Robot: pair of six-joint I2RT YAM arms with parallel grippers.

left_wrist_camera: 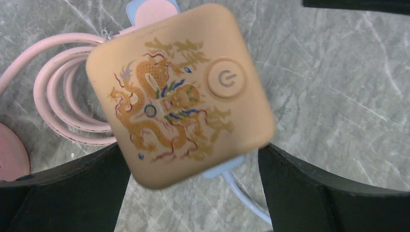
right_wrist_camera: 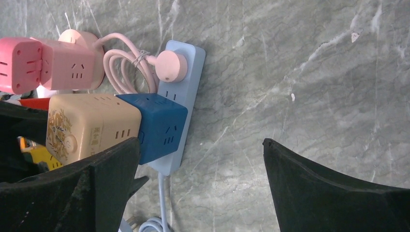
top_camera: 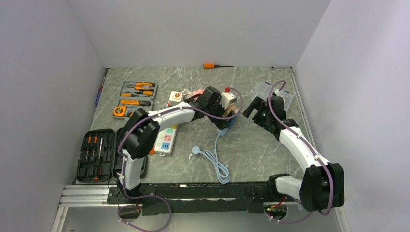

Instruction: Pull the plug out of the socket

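Note:
A cream cube plug (left_wrist_camera: 179, 96) with a dragon print and a power button fills the middle of the left wrist view. In the right wrist view this cream cube (right_wrist_camera: 94, 123) adjoins a blue cube (right_wrist_camera: 157, 123) on the light-blue power strip (right_wrist_camera: 187, 99). My left gripper is open, its fingers on either side of the cream cube's near end; contact cannot be told. A round pink plug (right_wrist_camera: 171, 66) sits at the strip's far end. Off to the right of the strip, my right gripper stands open with nothing between its fingers.
Left of the strip are a white power strip (top_camera: 165, 140) and open tool cases (top_camera: 95, 155). Pink cubes (right_wrist_camera: 67, 65) with coiled cable lie close by. A blue cable (top_camera: 220, 169) loops in front. Bare table lies right of the strip.

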